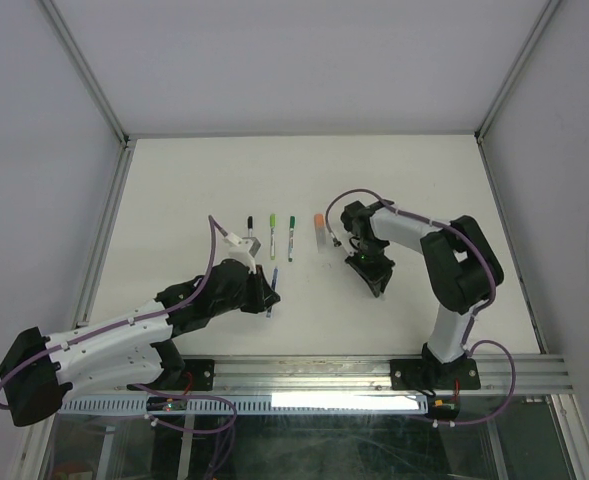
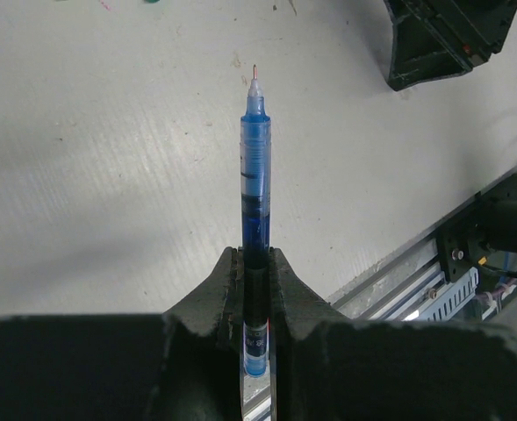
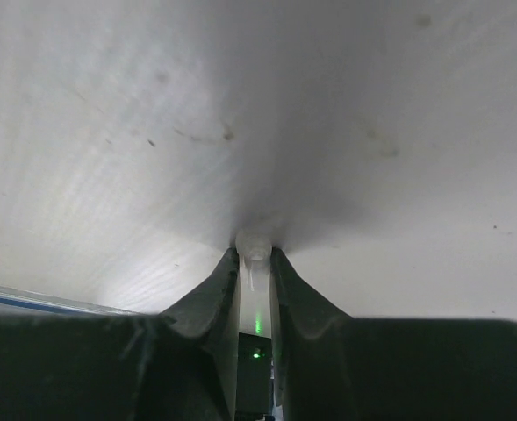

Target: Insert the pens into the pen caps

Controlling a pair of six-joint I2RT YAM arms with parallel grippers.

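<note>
In the left wrist view my left gripper is shut on a blue pen [image 2: 255, 158], held lengthwise with its tip pointing up the frame. My right gripper is shut on a small clear cap [image 3: 254, 247], low over the white table, its far end showing just beyond the fingers. From the top, the left gripper [image 1: 271, 290] sits left of centre and the right gripper [image 1: 376, 285] right of it. Behind them lie a black pen [image 1: 250, 226], a light green pen [image 1: 272, 236] and a dark green pen [image 1: 291, 238].
An orange-and-clear item [image 1: 319, 232] lies at the middle, near the right arm. The table [image 1: 184, 180] is otherwise clear at the back and left. A metal rail [image 1: 294, 400] runs along the front edge.
</note>
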